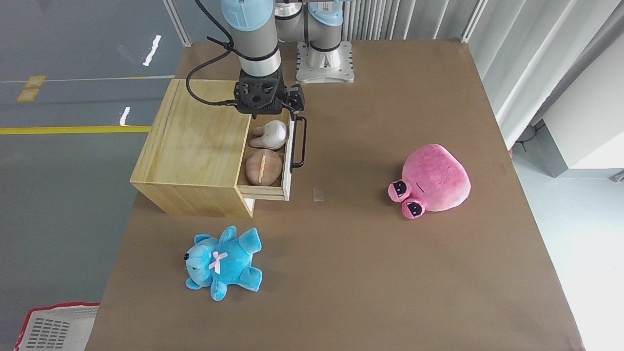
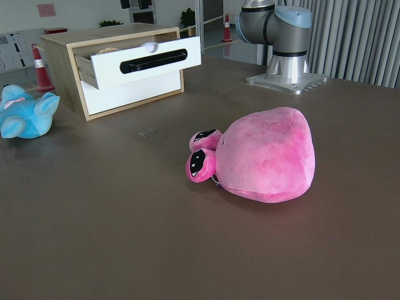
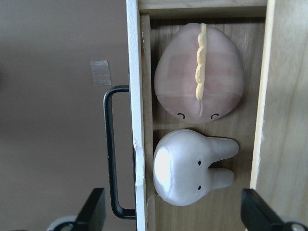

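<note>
In the wrist view my gripper is open above the pulled-out drawer (image 3: 211,219), one finger outside its front by the black handle (image 3: 110,144), the other at the cabinet side. The drawer holds a white tooth-shaped plush (image 3: 180,163) and a round pinkish-brown plush (image 3: 183,72) with a cream ridge. In the front view the wooden cabinet (image 1: 187,140) stands under the arm, which hangs over the drawer's back end.
A blue teddy bear (image 1: 234,263) lies in front of the cabinet. A pink plush (image 1: 436,178) lies on the right side of the brown table (image 1: 351,275). Between them the table is clear. A basket (image 1: 55,330) stands beyond the left edge.
</note>
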